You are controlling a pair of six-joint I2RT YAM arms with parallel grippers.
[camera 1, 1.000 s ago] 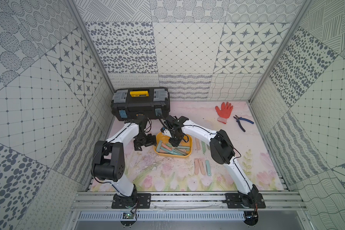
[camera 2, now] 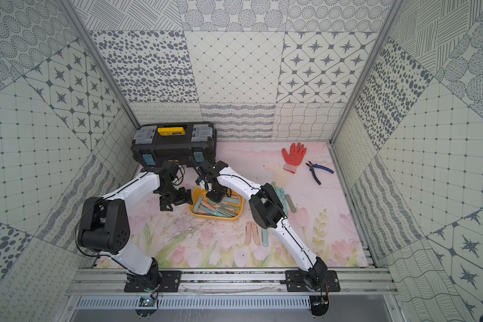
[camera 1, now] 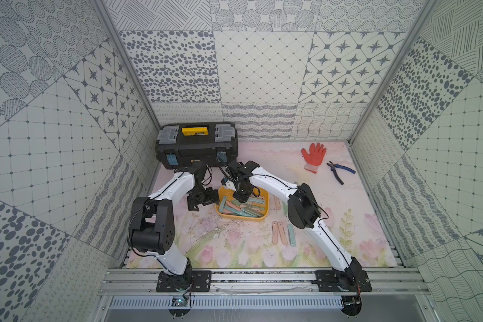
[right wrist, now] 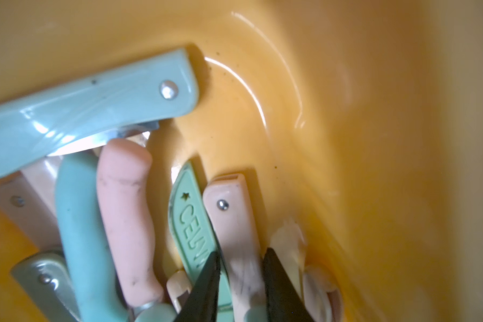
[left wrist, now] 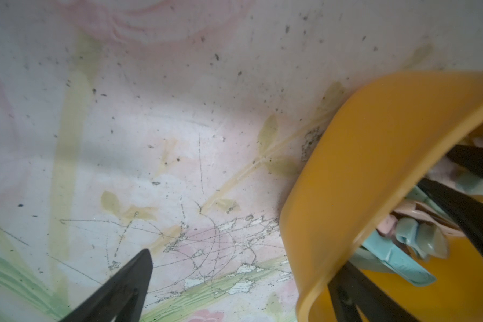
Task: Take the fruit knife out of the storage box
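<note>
The yellow storage box holds several folded fruit knives in pink, blue, green and grey. My right gripper is down inside it, fingertips over the pink knife beside a green knife marked with lettering; the fingers look part open, and whether they touch the knife is unclear. A blue knife lies across the top of the right wrist view. My left gripper stands open at the box's left wall, one finger beside the rim and the other over bare table.
A black toolbox stands behind the box. A red glove and pliers lie at the back right. More knives lie on the table right of the box. The front of the table is fairly clear.
My right arm has shifted slightly left within the box. The left arm stays still.
</note>
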